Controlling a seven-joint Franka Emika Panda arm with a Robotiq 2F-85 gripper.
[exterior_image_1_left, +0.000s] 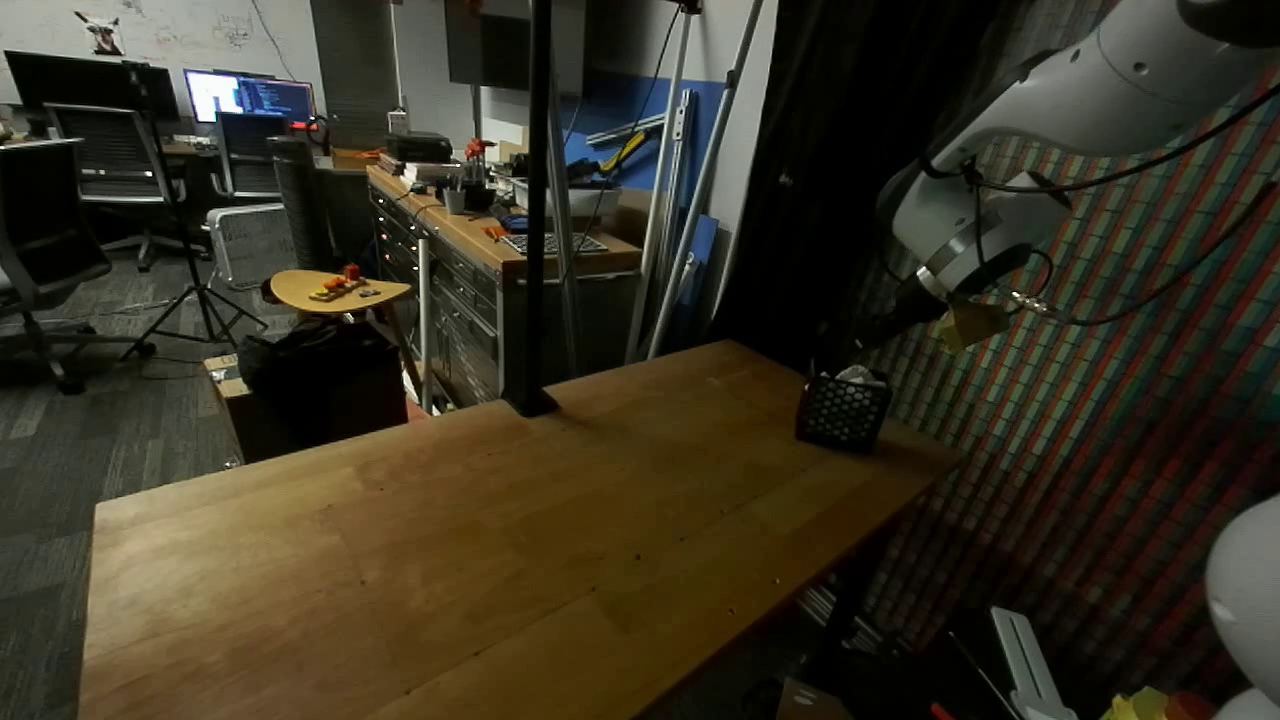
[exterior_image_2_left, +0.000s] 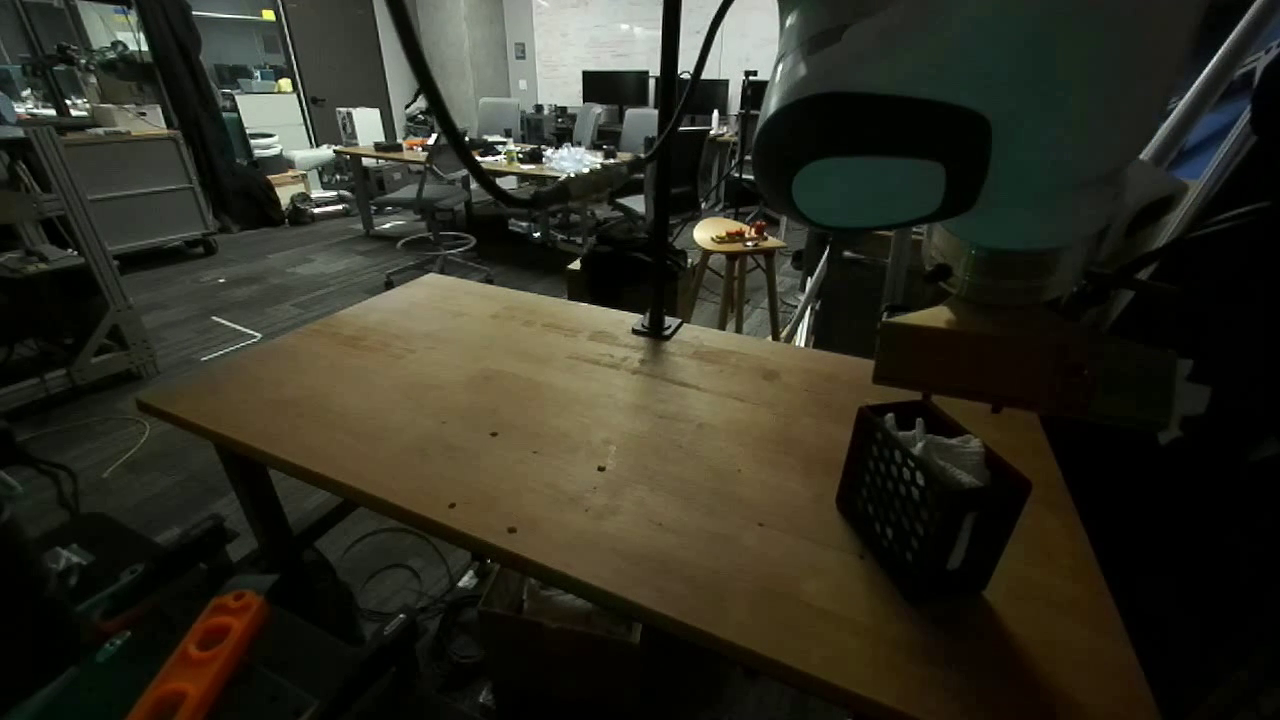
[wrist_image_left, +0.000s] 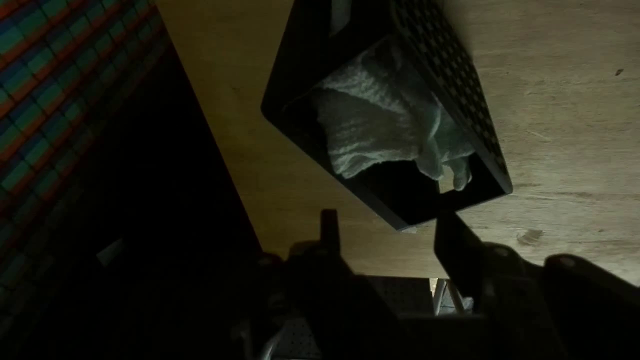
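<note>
A black basket (exterior_image_2_left: 888, 528) with round holes in its sides stands at the right end of the wooden table. Inside it lies a crumpled whitish cloth (wrist_image_left: 378, 114), its upper part showing above the rim in exterior view 2. My gripper is close to the basket and above it; in the wrist view its dark fingers are apart, with only bare table and a bit of the basket's corner seen between them. Nothing is held. In exterior view 1 the basket (exterior_image_1_left: 842, 412) sits below the dark gripper, whose fingertips are hard to make out there.
Most of the wooden table (exterior_image_1_left: 480, 540) is bare. A black upright post (exterior_image_1_left: 536, 240) rises at its far edge. The table's right edge is close to the basket, with a patterned curtain (exterior_image_1_left: 1020, 384) beyond it. A stool (exterior_image_1_left: 342, 290) with small toys stands off the table.
</note>
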